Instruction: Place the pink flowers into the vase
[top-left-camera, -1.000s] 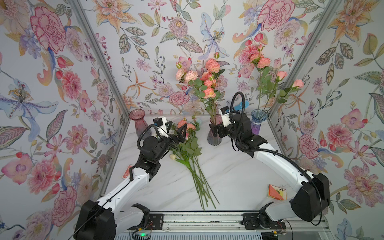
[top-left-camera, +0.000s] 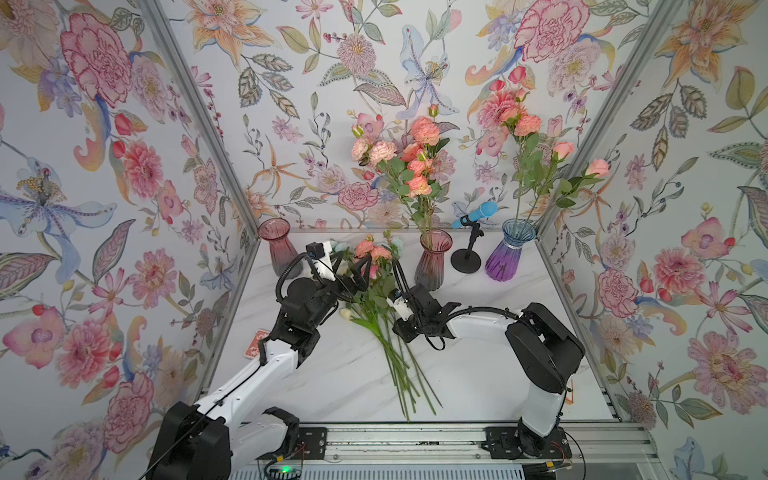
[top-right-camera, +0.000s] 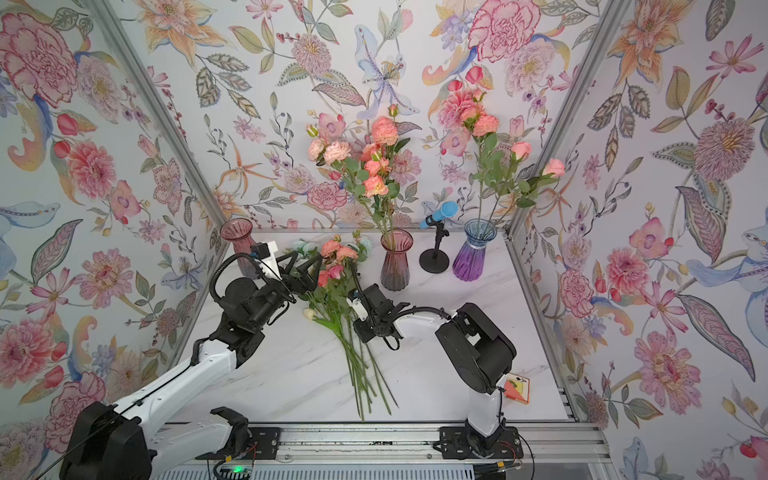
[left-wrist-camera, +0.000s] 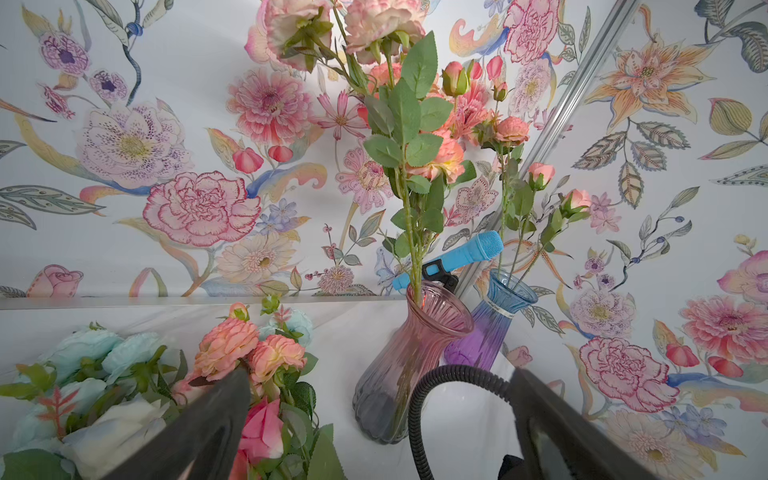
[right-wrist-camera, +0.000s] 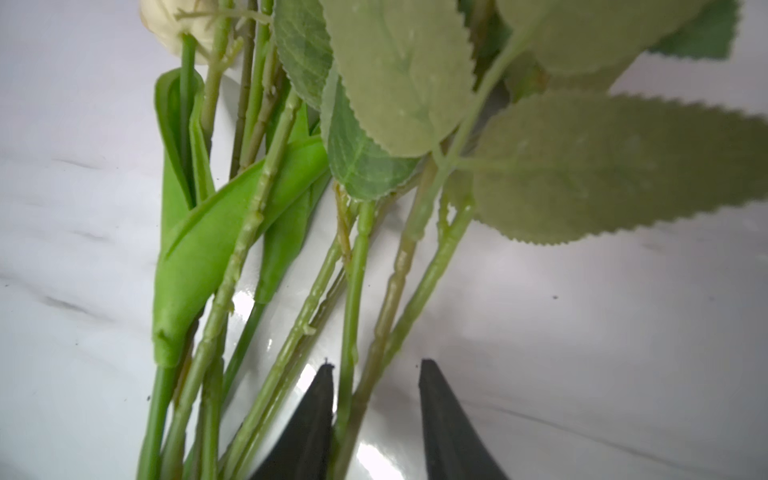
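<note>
Pink and coral flowers (top-left-camera: 376, 254) lie on the table, heads toward the back, in a mixed bunch whose green stems (top-left-camera: 404, 376) reach the front. My left gripper (top-left-camera: 364, 273) stands open over the heads, its fingers (left-wrist-camera: 212, 428) wide apart and empty. Low over the stems is my right gripper; its fingers are part open, with two or three stems (right-wrist-camera: 376, 352) running between the fingers, closer to the left one. Pink flowers (top-left-camera: 420, 164) stand in the middle pink-grey vase (top-left-camera: 430, 268); more stand in the blue-purple vase (top-left-camera: 504, 260) at right.
An empty pink vase (top-left-camera: 276, 240) stands at the back left. A blue microphone (top-left-camera: 480, 213) on a black stand (top-left-camera: 465, 260) sits between the two filled vases. Pale blue flowers (left-wrist-camera: 88, 352) and a white flower (left-wrist-camera: 116, 440) lie in the bunch. The front right table is clear except for a small red-and-yellow box.
My right gripper has come from in front of the middle vase leftward and down to the stems of the lying bunch. The left arm has barely moved.
</note>
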